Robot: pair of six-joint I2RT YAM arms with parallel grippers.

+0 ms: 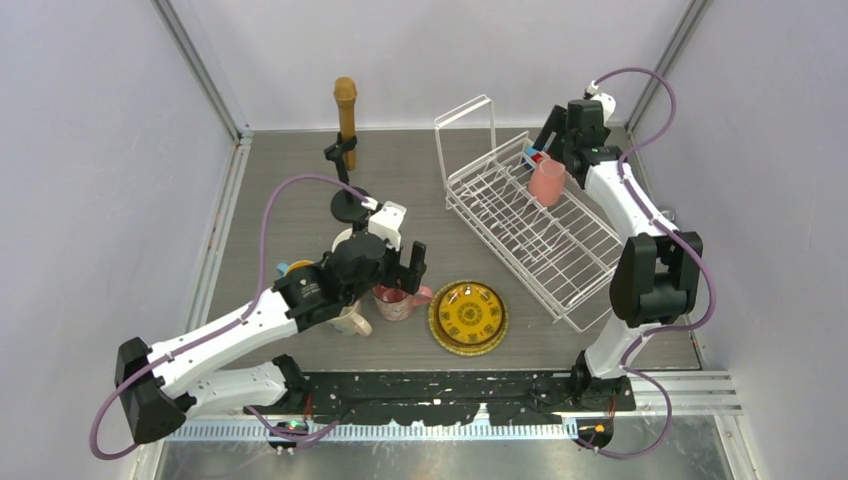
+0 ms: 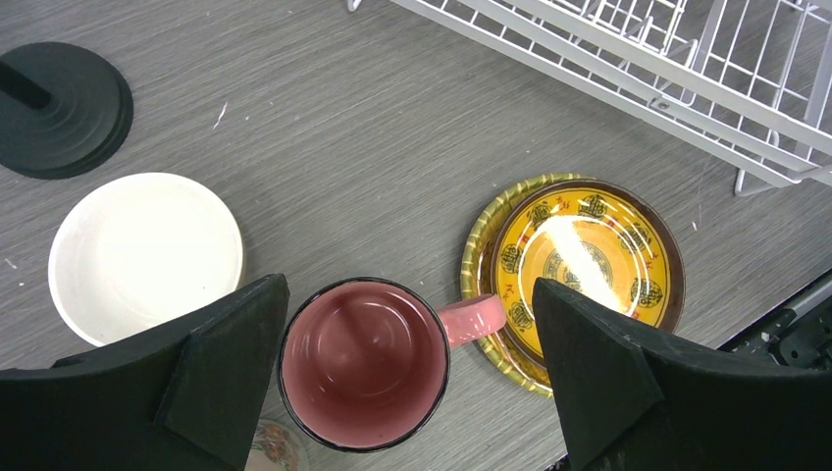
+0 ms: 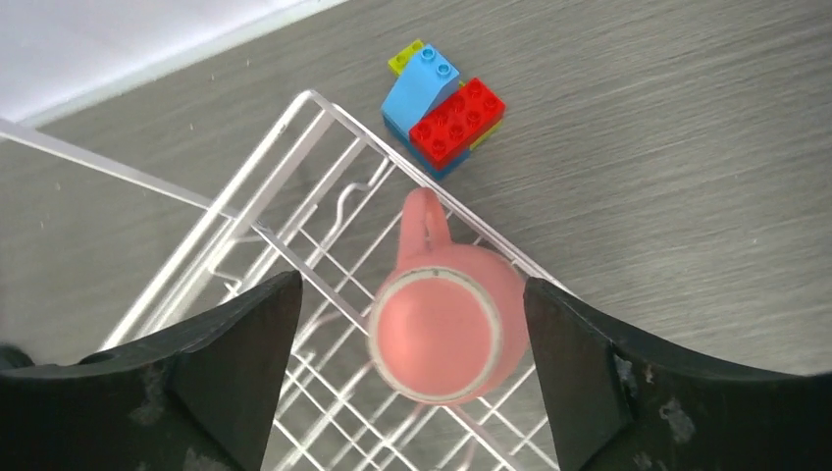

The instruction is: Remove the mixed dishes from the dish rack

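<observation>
In the white wire dish rack (image 1: 530, 240), a pink mug (image 3: 446, 324) lies toward the back right corner, its handle pointing at the rack's edge in the right wrist view. My right gripper stands above it, fingers (image 3: 211, 368) spread on either side and not touching it. Out on the table, a second pink mug (image 2: 363, 363) stands upright below my open left gripper, which holds nothing. Beside that mug, yellow patterned plates (image 1: 468, 317) are stacked. A white dish (image 2: 147, 255) is also on the table; a cream mug (image 1: 350, 320) is partly hidden by the left arm.
Toy bricks (image 3: 446, 113) in blue, red and yellow lie just outside the rack's back edge. A black stand (image 1: 349, 205) holding a brown microphone-like object (image 1: 345, 100) stands at back left. Bare table lies between rack and plates.
</observation>
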